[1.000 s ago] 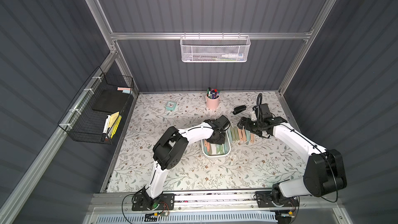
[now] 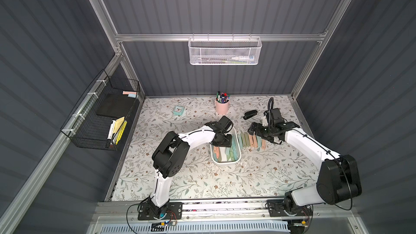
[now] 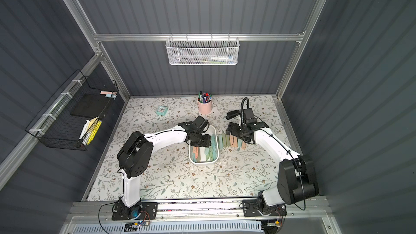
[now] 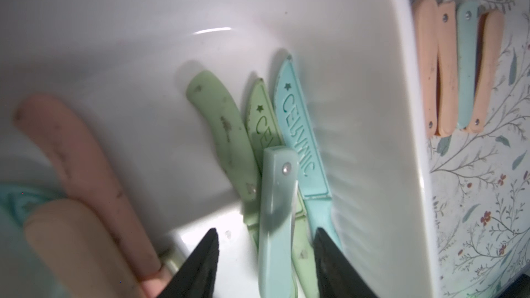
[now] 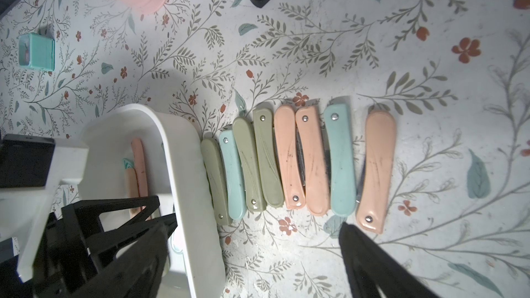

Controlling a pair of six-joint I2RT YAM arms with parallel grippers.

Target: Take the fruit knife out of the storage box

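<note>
In the white storage box (image 4: 409, 132) lie several knives: a pale mint folded knife (image 4: 278, 204) atop two sheathed CELMNIC-marked blades, green and blue (image 4: 298, 127), plus green (image 4: 218, 121) and salmon (image 4: 82, 165) handles at the left. My left gripper is open low in the box, its fingertips on either side of the mint knife, apart from it. My right gripper stands open above the table right of the box, over a row of folded knives (image 5: 313, 160), holding nothing.
A pink pen cup (image 2: 222, 106), black stapler (image 2: 250, 114) and small mint clock (image 2: 178, 110) stand at the back. A black wire basket (image 2: 99, 125) hangs on the left wall. The front of the table is clear.
My left arm has moved a little leftward and toward the back over the box. The right arm and the objects on the table look unchanged.
</note>
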